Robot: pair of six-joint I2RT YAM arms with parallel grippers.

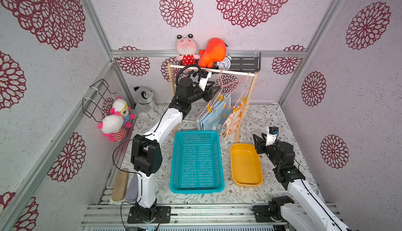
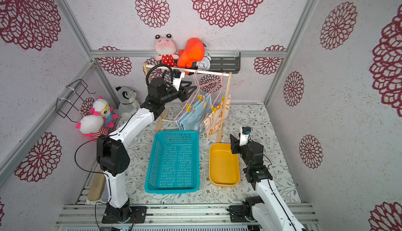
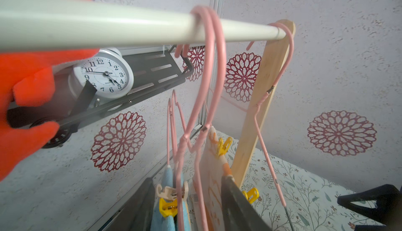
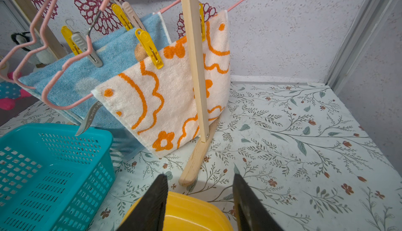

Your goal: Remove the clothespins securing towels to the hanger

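Pink hangers (image 3: 207,71) hang from a white rail (image 1: 234,71) on a wooden rack. A blue towel (image 4: 83,80) and a white-and-orange towel (image 4: 138,105) hang from them, clipped with clothespins, among them a yellow one (image 4: 148,46) and grey ones (image 4: 85,48). My left gripper (image 1: 213,90) is raised just left of the hangers; in its wrist view open fingers stand either side of pink hanger wires, below the rail. My right gripper (image 1: 259,140) stands open and empty over the right rear of the yellow tray.
A teal basket (image 1: 173,159) stands front centre, the yellow tray (image 1: 247,172) right of it. Plush toys (image 1: 213,50) and a clock (image 1: 224,63) sit on the back shelf. More toys (image 1: 121,122) are at the left. The table's right rear is clear.
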